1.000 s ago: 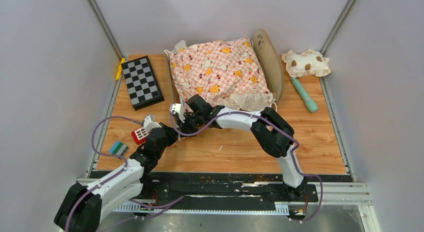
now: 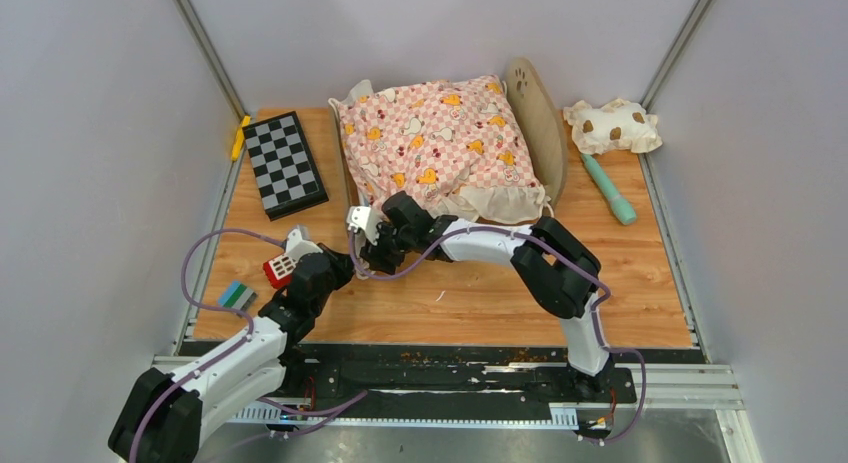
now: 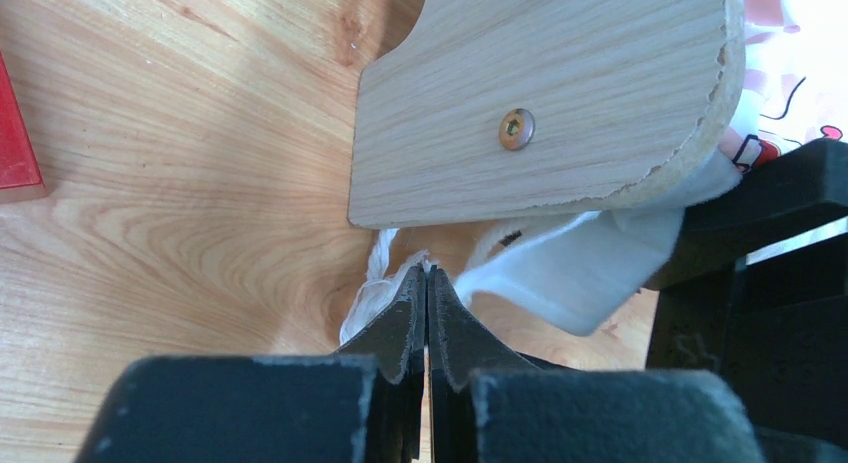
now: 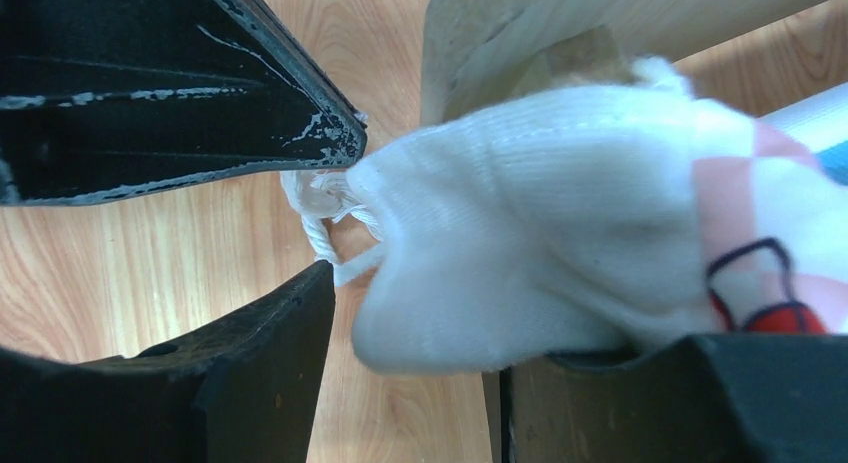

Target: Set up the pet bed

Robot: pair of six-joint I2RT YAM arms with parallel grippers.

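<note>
The pet bed's wooden frame (image 2: pixel 541 133) stands at the back, covered by a pink checked mattress cover (image 2: pixel 430 133) with a white frill. At its front left corner, a white cloth flap (image 3: pixel 590 273) hangs beside the wooden end board (image 3: pixel 540 113), with a white cord (image 3: pixel 380 253) below. My left gripper is shut, its tips against the cord; whether the cord is pinched cannot be made out. My right gripper stands open around the cover's white corner (image 4: pixel 520 223), which hides part of its fingers. A small frilled pillow (image 2: pixel 612 127) lies at the back right.
A checkerboard (image 2: pixel 285 163) lies at the left. Near my left arm are a red block with white squares (image 2: pixel 280 271) and a blue, white and green block (image 2: pixel 237 297). A green bottle-shaped object (image 2: pixel 609 189) rests at the right. The front right table is clear.
My right gripper has shifted slightly to the right and towards the front. The left arm has hardly moved, and the bed stays in place.
</note>
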